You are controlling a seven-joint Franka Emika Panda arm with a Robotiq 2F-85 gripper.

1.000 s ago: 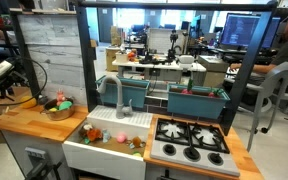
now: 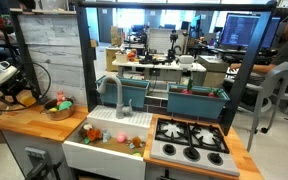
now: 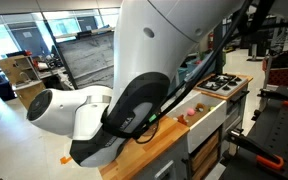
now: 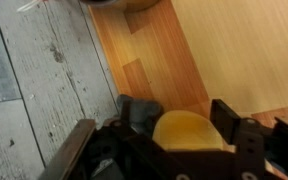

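Observation:
In the wrist view a rounded yellow object (image 4: 187,130) is between the two dark fingers of my gripper. The fingers stand apart on either side of it; whether they press on it cannot be told. Exterior view 1 has the gripper (image 2: 11,98) low over the left end of the wooden counter (image 2: 36,125), beside the yellow object (image 2: 26,98). The arm (image 3: 94,120) hides the fingers and the object in exterior view 2.
A pot (image 2: 57,112) with colourful items stands right of the gripper, its edge showing atop the wrist view. Further right are a sink (image 2: 109,158) holding several toys, a faucet (image 2: 117,92) and a stove (image 2: 192,143). A grey plank wall (image 2: 59,50) rises behind the gripper.
Over the last second the arm has come down and slightly right in exterior view 1, bringing the gripper to the yellow object. The pot and sink look unchanged.

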